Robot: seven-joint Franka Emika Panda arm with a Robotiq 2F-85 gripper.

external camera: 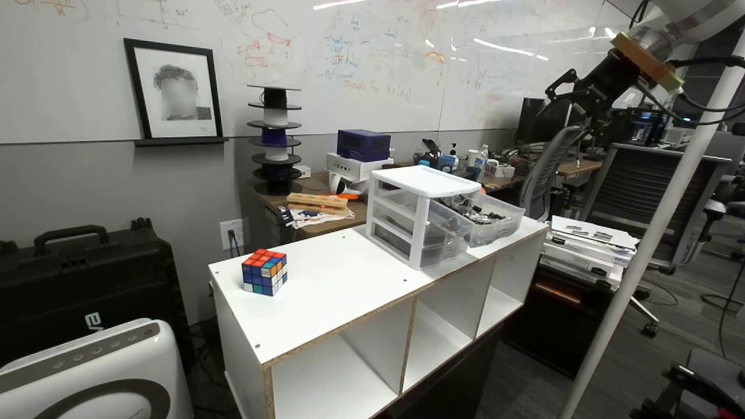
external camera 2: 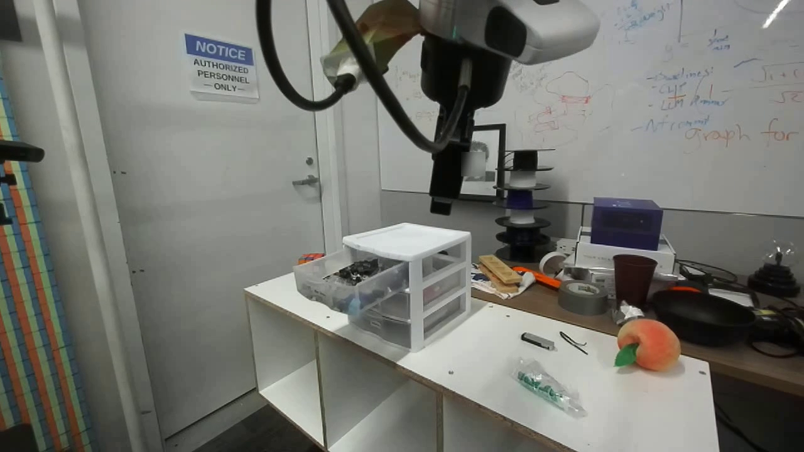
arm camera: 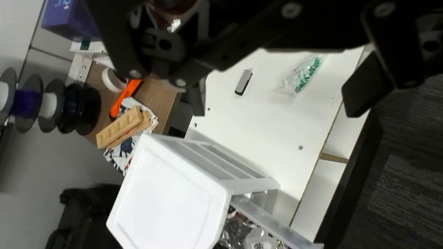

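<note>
My gripper stands open, its fingers wide apart with nothing between them. In exterior view 1 the gripper point(external camera: 570, 120) hangs high at the upper right, well above the shelf top. A white drawer unit point(external camera: 427, 180) stands on that shelf, its top drawer point(external camera: 499, 222) pulled out and holding dark and shiny small items. On one side of the unit sits a Rubik's cube point(external camera: 265, 272). Across from it, in exterior view 2, lie a peach point(external camera 2: 652, 345) with a green leaf, a clear bag point(external camera 2: 548, 388) with green pieces, and a small grey stick point(external camera 2: 537, 341).
The white shelf top point(external camera: 335, 293) has bare room around the cube. Behind it, a desk carries a black pan point(external camera 2: 701, 316), a tape roll point(external camera 2: 582, 298), a brown cup point(external camera 2: 634, 279) and stacked spools point(external camera 2: 520, 199). A pale pole point(external camera: 649, 244) rises at the right.
</note>
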